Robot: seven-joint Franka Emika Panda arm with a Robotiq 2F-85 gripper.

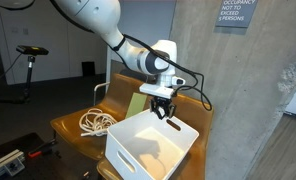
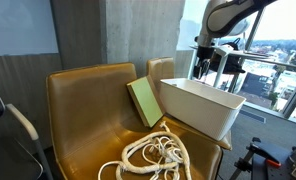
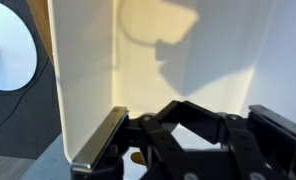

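Note:
My gripper [image 1: 164, 108] hangs over the white box [image 1: 148, 171], around the height of its rim. The wrist view looks down into the box's pale interior [image 3: 138, 70], where a shadow of the arm falls on the right. At the bottom of that view, a dark shape fills the space between the gripper's two sides. I cannot make out whether it is a held thing or part of the gripper. A pile of pale rope [image 2: 158, 153] lies on the brown bench, and a green-yellow board [image 2: 145, 102] leans against the backrest.
The brown bench [image 2: 88, 130] runs beneath the rope, and the white box stands at its end. A concrete wall [image 1: 223, 80] rises behind. A round white object [image 3: 8, 48] shows outside the box in the wrist view. The seat around the rope is partly clear.

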